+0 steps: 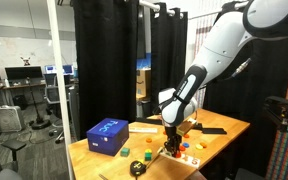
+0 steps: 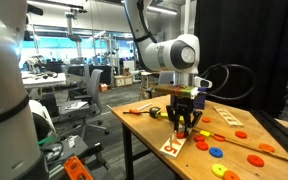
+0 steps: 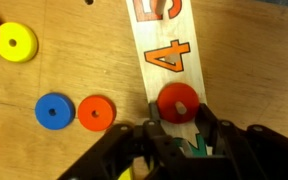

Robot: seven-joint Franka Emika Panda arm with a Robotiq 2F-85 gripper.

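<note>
A red disc (image 3: 178, 102) with a centre hole sits between my gripper's (image 3: 180, 112) fingertips, and the fingers are shut on it. It lies over a pale number board (image 3: 160, 50) that carries an orange 4 and part of a green figure. How far the disc is above the board cannot be told from this angle. In exterior view 2 the gripper (image 2: 181, 131) points down over the far part of the same white board (image 2: 172, 149). Exterior view 1 has the gripper (image 1: 171, 150) low over the table, the disc too small to make out.
Left of the board lie loose discs: yellow (image 3: 17, 42), blue (image 3: 54, 111) and red (image 3: 96, 113). More coloured discs spread over the table's right side in exterior view 2. A blue box (image 1: 109, 136) and a small black object stand left of the arm.
</note>
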